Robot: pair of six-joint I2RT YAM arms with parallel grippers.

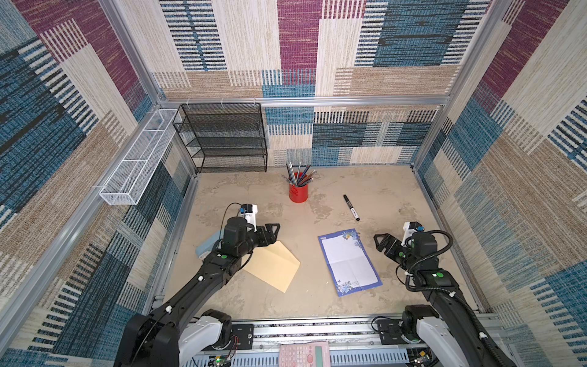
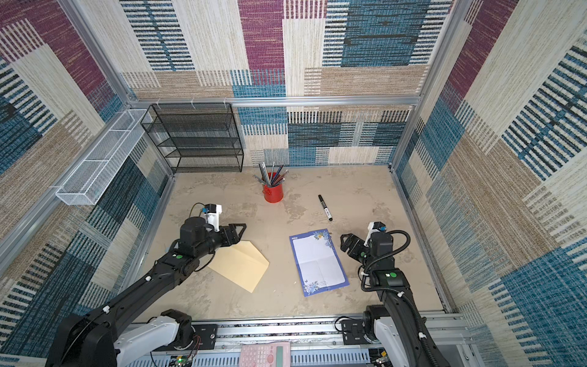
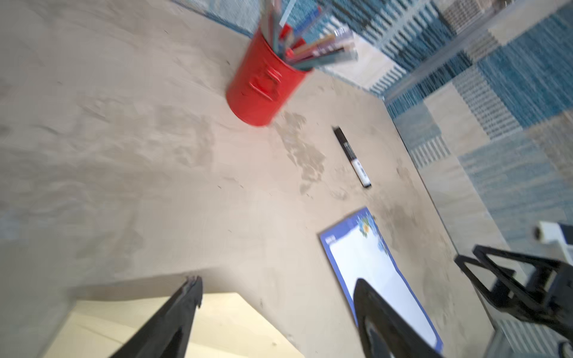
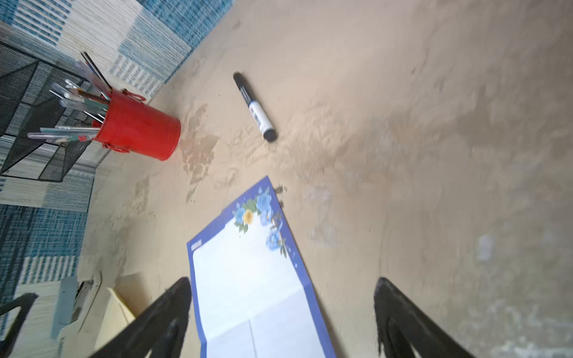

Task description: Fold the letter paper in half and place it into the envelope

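The letter paper (image 1: 350, 261), white with a blue flowered border, lies flat and unfolded on the table, creases showing across it. To its left is the cream envelope (image 1: 276, 266), its pointed flap spread open. My left gripper (image 1: 273, 233) hovers over the envelope's far edge, fingers apart and empty. Right of the paper, near its far right corner, my right gripper (image 1: 380, 242) is held in the air, also open with nothing between its fingers. In the right wrist view the paper (image 4: 244, 280) lies below and between the fingertips; its near end is cut off.
A red pencil cup (image 1: 298, 193) stands at the back middle. A black-and-white marker (image 1: 351, 208) lies beyond the paper. Behind the left arm something blue (image 1: 208, 246) is partly hidden. A black mesh rack (image 1: 223, 137) stands back left. Table between envelope and paper is clear.
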